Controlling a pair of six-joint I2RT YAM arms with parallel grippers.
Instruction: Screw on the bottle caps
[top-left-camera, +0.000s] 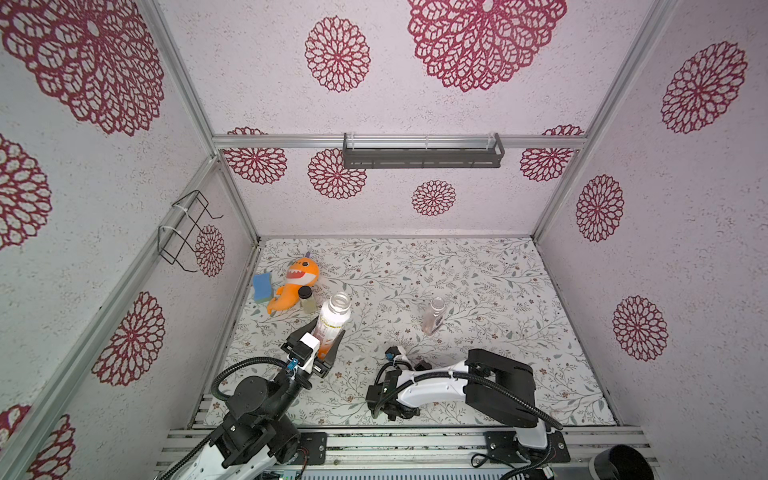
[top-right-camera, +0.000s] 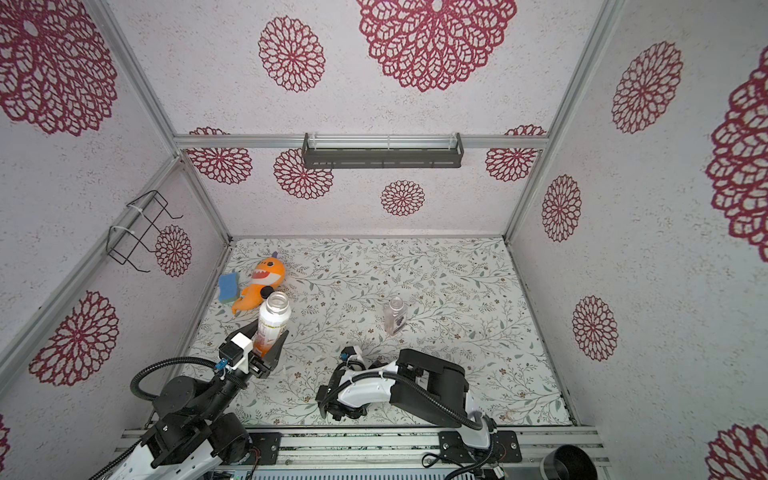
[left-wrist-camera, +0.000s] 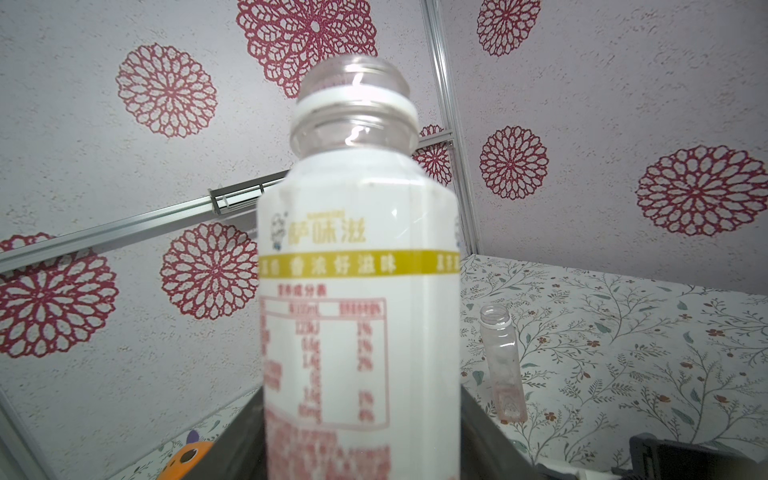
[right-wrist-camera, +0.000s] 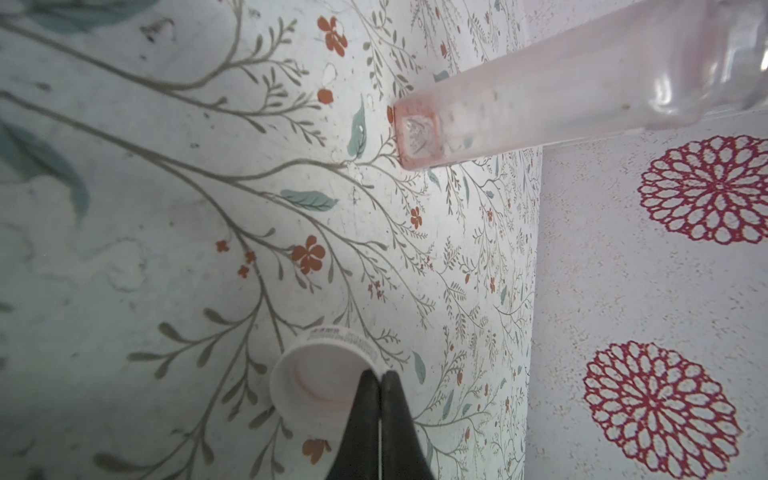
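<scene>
A capless bottle with a white label and a clear neck fills the middle of the left wrist view. My left gripper has its fingers on either side of its lower part, and the bottle stands nearly upright between them. In the right wrist view my right gripper is shut, with the rim of a white cap pinched between its fingertips. A white cap, its hollow side facing the camera, is held by its rim in those fingertips. From above, the right arm hides the cap.
A clear, capless bottle stands on the table beyond the right arm. At the left back are an orange shark toy, a blue sponge and a small dark-topped jar. The back right table is free.
</scene>
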